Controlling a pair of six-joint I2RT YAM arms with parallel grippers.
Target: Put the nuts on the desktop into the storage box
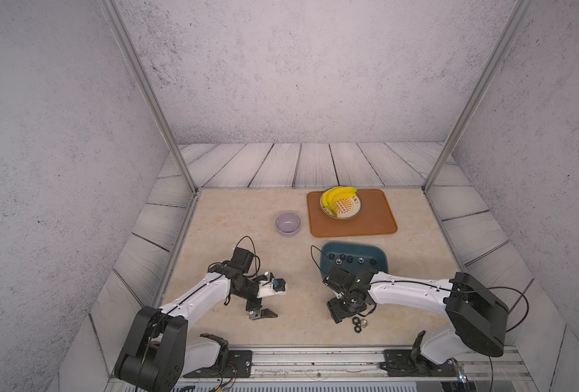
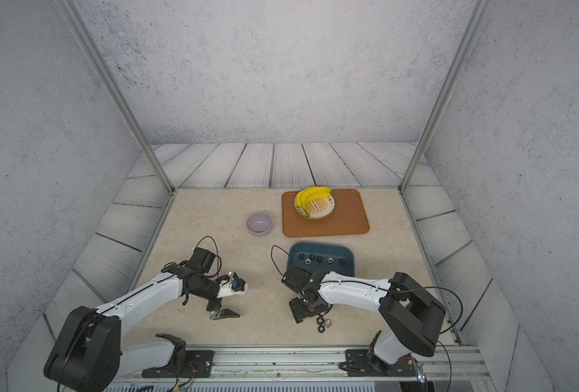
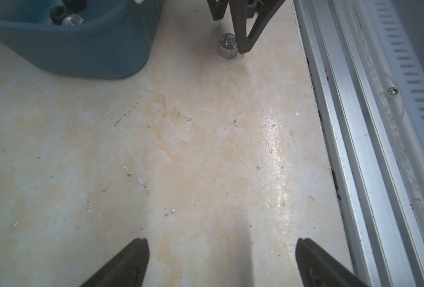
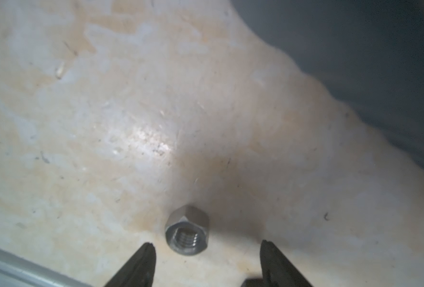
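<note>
A silver nut stands on the desk just ahead of my right gripper, nearer its left finger; the fingers are parted with nothing held. A sliver of something dark shows by the other finger. In the top left view, two dark nuts and another silver nut form a small cluster beside the right gripper. The teal storage box lies behind that arm with several nuts inside; its near part is hidden. My left gripper is open and empty above bare desk.
A lilac bowl sits behind the left arm. Farther back, bananas rest on a plate upon a brown tray. A metal rail runs along the desk's front edge. Between the two grippers the desk is clear.
</note>
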